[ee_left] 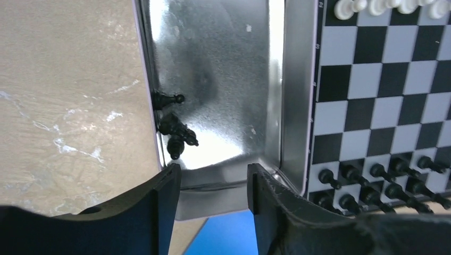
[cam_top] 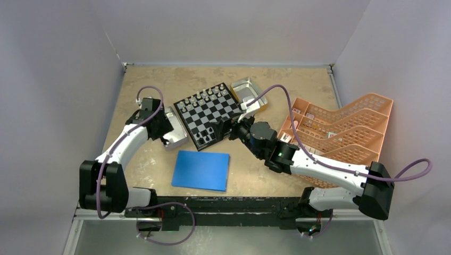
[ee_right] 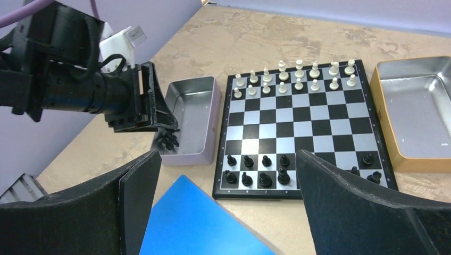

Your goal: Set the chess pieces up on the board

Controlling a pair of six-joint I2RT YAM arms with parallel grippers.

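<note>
My left gripper hangs over the metal tray (ee_left: 234, 64), its fingers parted with nothing between them. Several black pieces lie in that tray, among them a pawn (ee_left: 169, 99) along its left wall. The chessboard (ee_right: 298, 129) has white pieces (ee_right: 282, 74) in two rows at the far side and black pieces (ee_right: 283, 177) at the near side, some near squares hidden by my right gripper. My right gripper is open above the board's near right area in the top view, empty between its fingers.
A blue mat (cam_top: 200, 170) lies in front of the board. A second metal tray (ee_right: 415, 111) stands right of the board, and an orange rack (cam_top: 340, 138) fills the right of the table. The table's back left is clear.
</note>
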